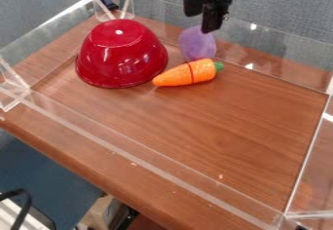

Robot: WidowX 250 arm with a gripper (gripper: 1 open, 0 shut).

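A red upturned bowl (120, 51) sits at the back left of the wooden surface. To its right lies a carrot (185, 73), orange with a green tip, and just behind that a purple ball-like object (197, 45). My black gripper (208, 21) hangs at the top of the view, above and slightly behind the purple object; I cannot make out whether it is open or shut.
Clear plastic walls surround the wooden surface (235, 146). The middle and front right are free. A cable and some pale objects lie off the surface at the lower left.
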